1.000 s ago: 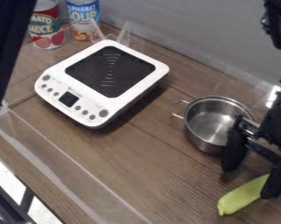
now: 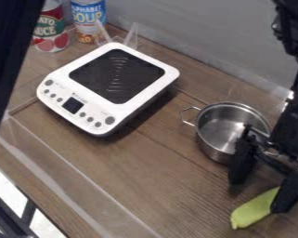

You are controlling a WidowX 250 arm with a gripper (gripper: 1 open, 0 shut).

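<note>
The black gripper [image 2: 262, 178] is at the right edge, low over a long yellow-green object [image 2: 252, 212] lying on the wooden counter. Its fingers stand apart, open around the upper end of that object, which is partly hidden under them. A steel pot [image 2: 219, 125] with wire handles stands just behind the gripper, partly covered by it.
A white induction hob [image 2: 152, 75] sits at the upper left of the counter [image 2: 138, 177]. A tomato sauce can [image 2: 52, 30] and an alphabet soup can [image 2: 89, 16] stand at the back left, near a clear rack. A wall runs along the back.
The gripper and arm have shifted slightly over the last second, staying low over the yellow-green object. The other things look unchanged.
</note>
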